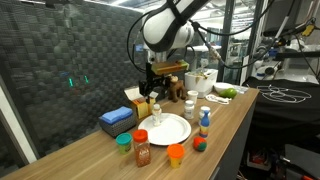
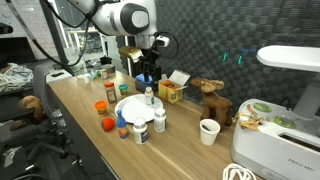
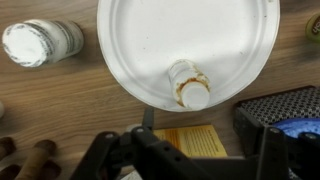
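A small white bottle (image 1: 157, 112) stands on the white plate (image 1: 176, 130), near the plate's edge. In the wrist view the bottle (image 3: 188, 85) appears from above, its cap towards the camera and some brown marking on its body. My gripper (image 1: 152, 96) hangs just above the bottle. Its dark fingers (image 3: 149, 139) are spread apart in the wrist view, with no object held between them. The bottle lies beyond the fingertips there, clear of both.
A yellow box (image 2: 170, 91) and a blue item in a dark basket (image 3: 300, 127) sit close behind the plate. Around the plate stand another white-capped bottle (image 3: 42, 43), a red-lidded jar (image 1: 142, 149), an orange cup (image 1: 176, 154) and a blue bottle (image 1: 204, 124). The front left tabletop is clear.
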